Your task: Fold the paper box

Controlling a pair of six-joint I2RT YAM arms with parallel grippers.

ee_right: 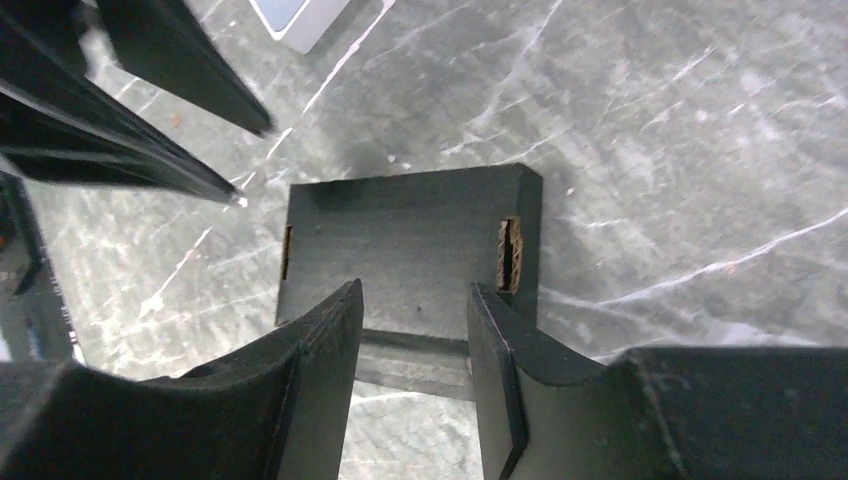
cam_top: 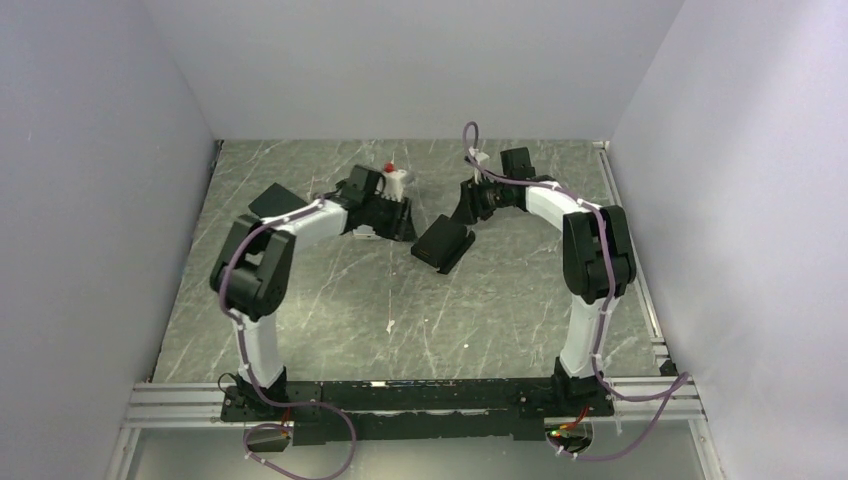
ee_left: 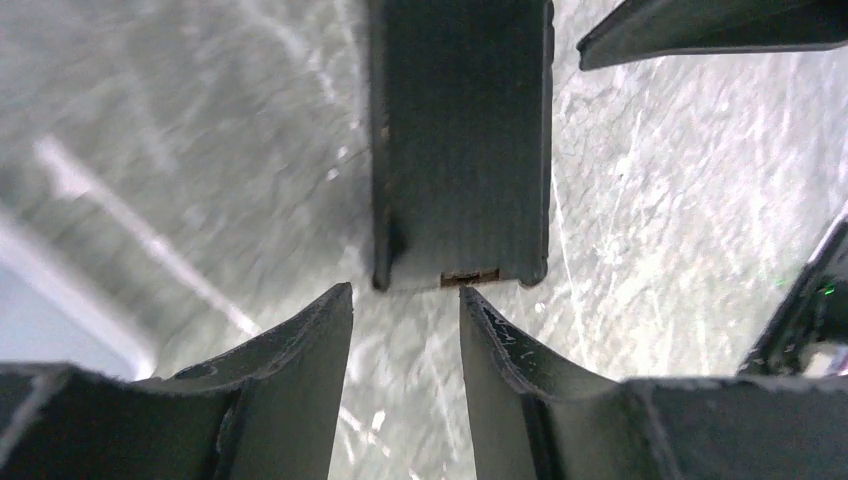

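Observation:
The black paper box (cam_top: 438,240) lies at a slant on the marble table between my two grippers, its body folded up. A black strip (cam_top: 458,252) runs along its right side and shows below the box (ee_right: 400,250) in the right wrist view. At the box's left, my left gripper (cam_top: 404,234) has a gap between its fingers and nothing in it; in its wrist view the box (ee_left: 465,150) lies beyond the fingertips, with a small slot at the near end. My right gripper (cam_top: 464,214) stands open by the upper right of the box, empty.
A white box (cam_top: 365,232) sits under the left arm. Farther left lies a flat black piece (cam_top: 277,200). Something small and red (cam_top: 389,167) shows behind the left gripper. The front of the table is clear.

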